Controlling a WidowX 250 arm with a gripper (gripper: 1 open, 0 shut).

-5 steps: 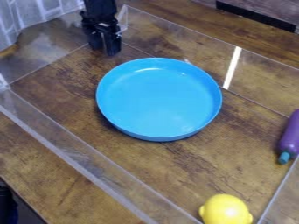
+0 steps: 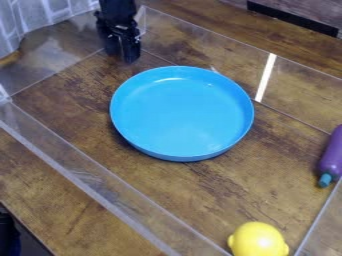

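My black gripper (image 2: 119,36) hangs at the top left of the camera view, low over the wooden table, above and left of a round blue plate (image 2: 182,113). It is dark and small, so I cannot tell whether its fingers are open or shut or whether anything is between them. The plate lies empty near the middle.
A purple bottle-like object (image 2: 330,159) lies at the right edge. A yellow lemon-like object (image 2: 258,241) sits at the bottom right. Clear plastic borders run along the left and right. The wood (image 2: 134,195) below the plate is clear.
My gripper has shifted very slightly; the plate and other objects are unmoved.
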